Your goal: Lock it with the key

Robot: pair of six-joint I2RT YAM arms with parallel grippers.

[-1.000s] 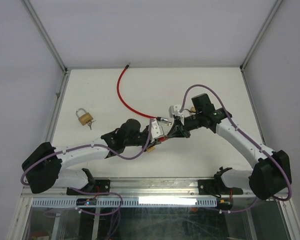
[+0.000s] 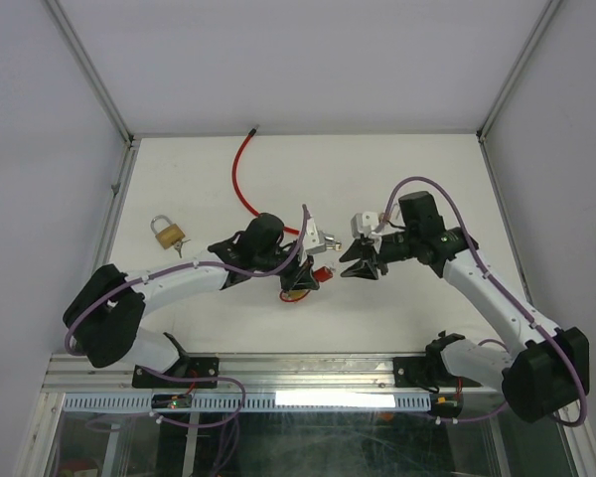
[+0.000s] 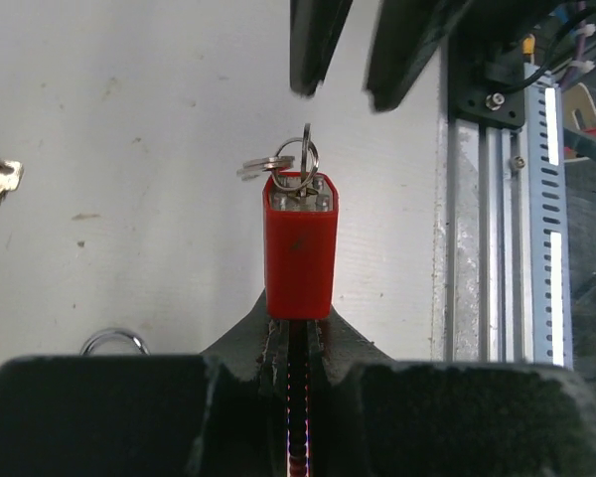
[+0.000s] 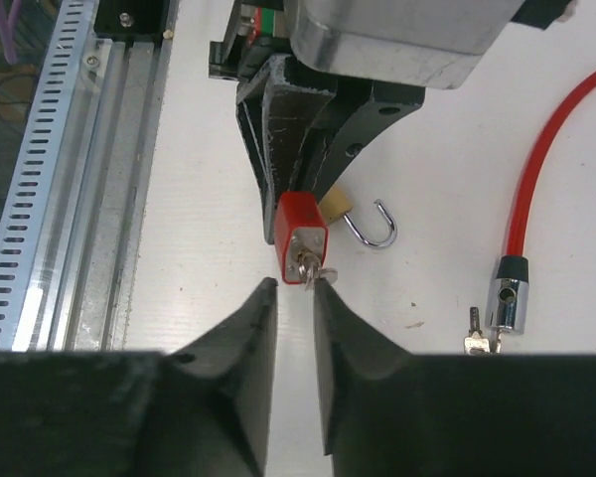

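Note:
My left gripper [image 2: 308, 278] is shut on a red padlock [image 3: 300, 248], which has a keyring with keys [image 4: 310, 266] at its exposed end. In the left wrist view the keys rise from the lock's top. My right gripper [image 2: 363, 260] stands just to the right, part open and apart from the keys; its two dark fingers show blurred in both wrist views, with nothing seen between them.
A red cable [image 4: 536, 149] with a metal end [image 4: 507, 303] lies behind, with a small key [image 4: 477, 333] beside it. A brass padlock [image 2: 169, 233] lies at left; another open one [image 4: 336, 204] is below the left gripper. The metal frame edge runs along the front.
The right gripper has moved right, away from the red padlock and keys, and now stands apart. The left gripper with the padlock has shifted down from its position a second ago.

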